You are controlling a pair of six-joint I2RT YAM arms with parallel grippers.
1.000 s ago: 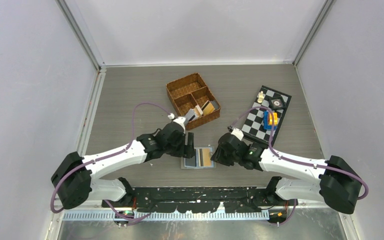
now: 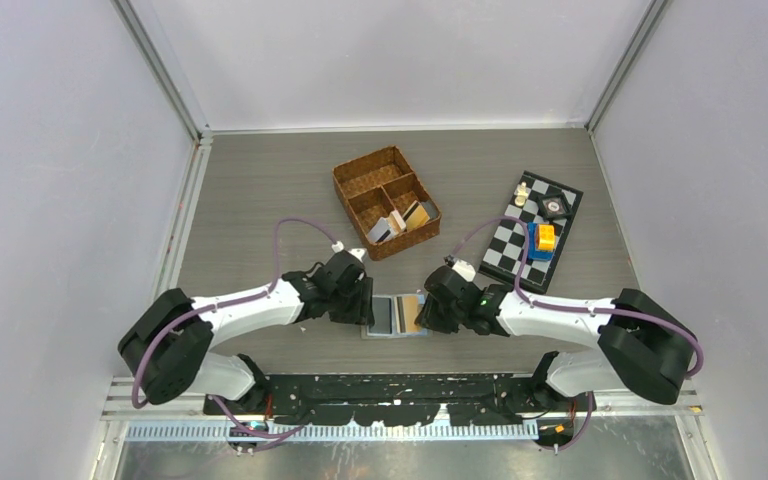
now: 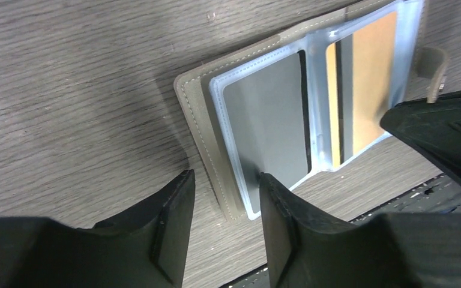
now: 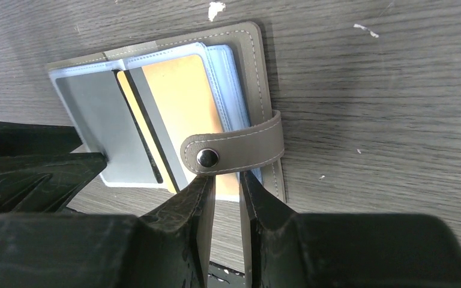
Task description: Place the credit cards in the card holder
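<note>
The card holder (image 3: 330,120) lies open and flat on the table, taupe outside with light blue pockets. A grey card (image 3: 267,114) sits in its left pocket. A gold card (image 4: 183,96) with dark stripes fills the other side. At the left edge, my left gripper is part open, one fingertip outside the cover and the other over the grey card. My right gripper is part open by a narrow gap, beside the snap strap (image 4: 237,147) that lies across the gold card; whether it touches the strap cannot be told.
Behind the arms stands a wicker basket (image 2: 349,195) with several cards (image 2: 416,215) in its front compartments. A chessboard (image 2: 505,245) carrying small objects lies at the right. The two grippers are close together over the holder.
The left gripper has shifted left to the holder's left edge. My right gripper has moved slightly left and closer to the holder, which stays in place.
</note>
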